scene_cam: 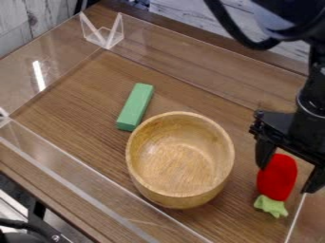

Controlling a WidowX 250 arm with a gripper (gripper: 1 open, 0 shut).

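Observation:
A black gripper (pixel 287 142) hangs over the right side of the table, open, its fingers around and just above a red object (pixel 277 176) with a pale green leafy part (pixel 271 205) at its lower end. A tan round bowl (pixel 180 129) sits to the left of them. A green block (pixel 136 106) lies further left.
The wooden table (pixel 89 142) is mostly clear on the left and at the back. A clear V-shaped plastic stand (pixel 103 29) stands at the far back left. A dark cable shows at the lower left corner.

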